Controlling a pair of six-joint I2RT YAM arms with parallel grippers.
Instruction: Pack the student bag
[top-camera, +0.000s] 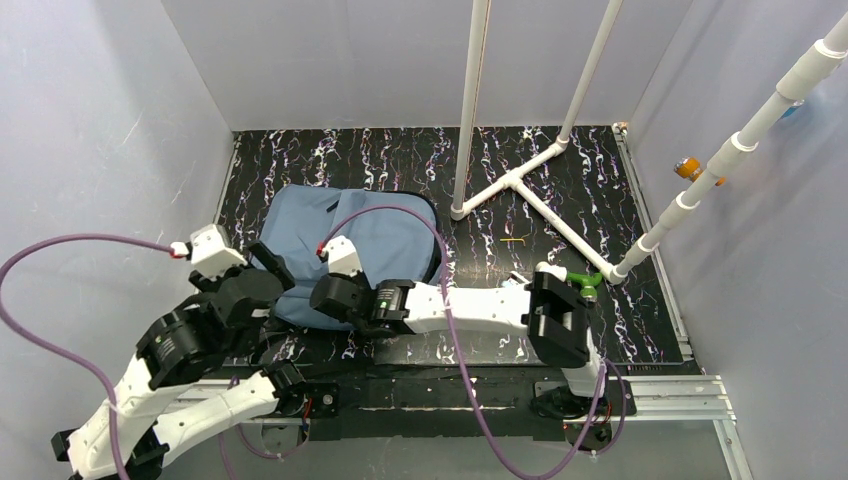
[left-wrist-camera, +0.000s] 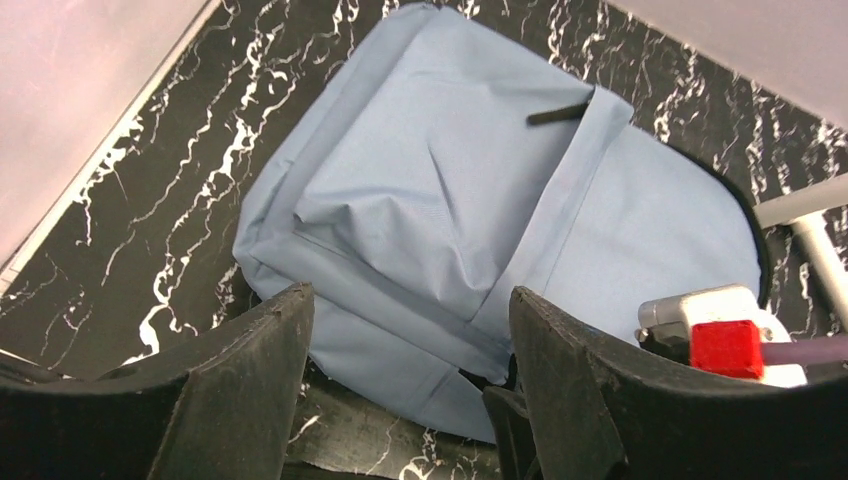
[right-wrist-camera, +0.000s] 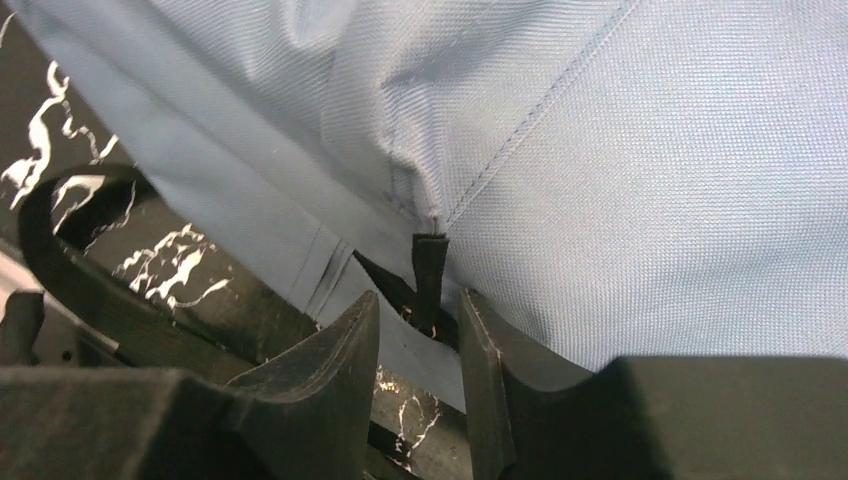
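The blue-grey bag (top-camera: 385, 235) lies flat on the dark marbled table at the left, its cloth creased near the front. In the left wrist view my left gripper stands open above the bag's front left part, fingers wide apart with nothing between them. My right gripper is part open, low over the bag's front edge. A short black tab (right-wrist-camera: 430, 262) shows in the gap between its fingertips, with space on both sides. Beneath the tab is a dark slit (right-wrist-camera: 385, 285) in the cloth.
A black strap (right-wrist-camera: 100, 285) lies on the table beside the bag's front edge. White pipes (top-camera: 515, 180) stand to the bag's right. Near the right arm's elbow is a green item (top-camera: 585, 283). Some bare table lies between bag and pipes.
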